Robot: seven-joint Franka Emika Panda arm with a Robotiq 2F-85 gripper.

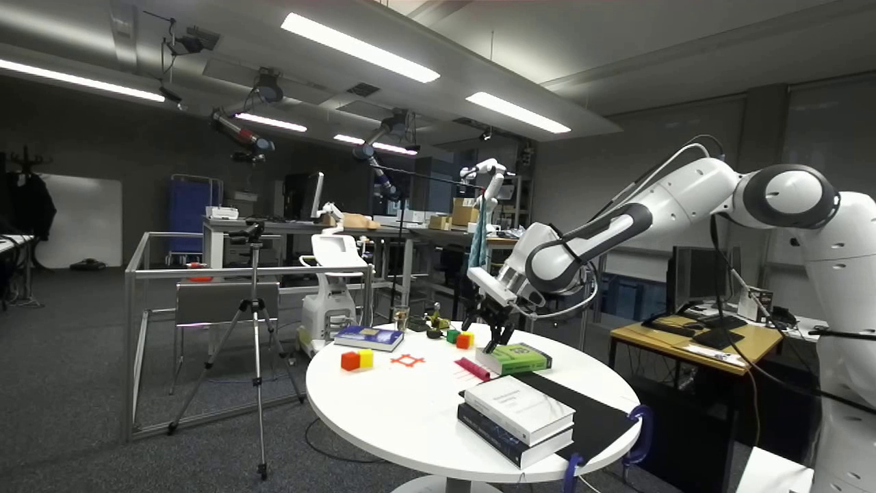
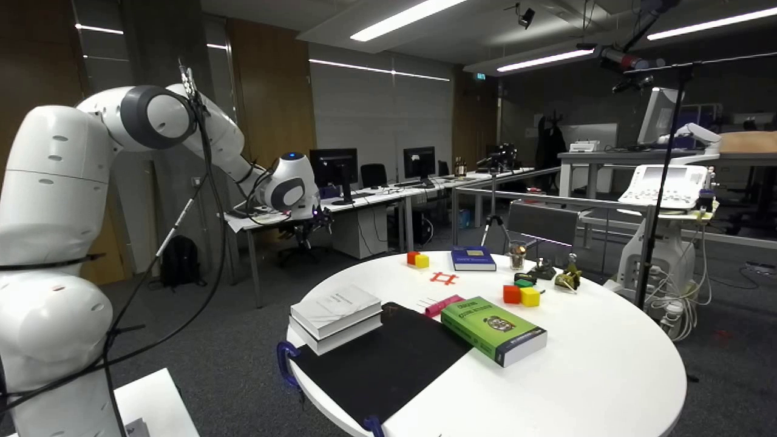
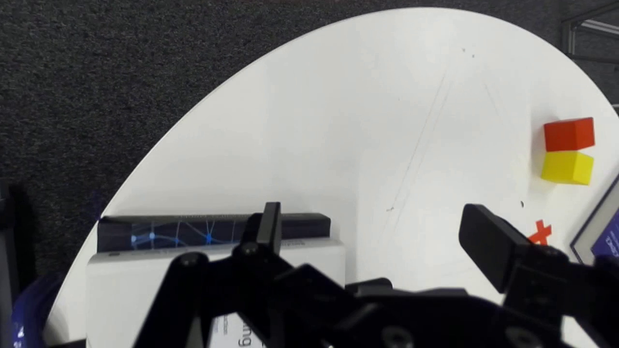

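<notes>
My gripper stands open, its fingers wide apart, with the ends of the stacked books and bare table visible in the gap. In exterior view 1 the gripper hangs above the table, and exterior view 2 shows the gripper well above the tabletop. A white book rests on a dark book near the table's front edge. The wrist view shows the white book partly hidden behind the left finger. A thick green book lies flat by the black mat.
On the round white table sit red and yellow cubes, a blue book, a red cross-hatched piece and a pink roll. Blue clamps grip the rim. The front left of the table is clear.
</notes>
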